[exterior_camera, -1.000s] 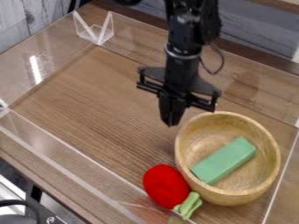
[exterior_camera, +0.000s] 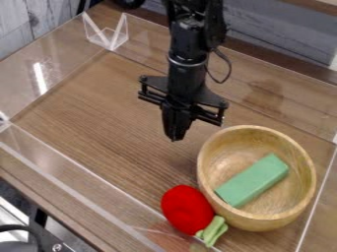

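Observation:
My black gripper hangs over the middle of the wooden table, its narrow tip shut with nothing visible in it. It is to the upper left of a light wooden bowl, which holds a green block. A red object with pale green leaves lies at the front, just below and left of the bowl.
A clear wire-like or plastic item is at the back left. The left and middle of the table are free. Dark shapes lie beyond the table's edges at top and bottom left.
Over the last second my gripper has moved left, away from the bowl. The bowl, block and red object have stayed in place.

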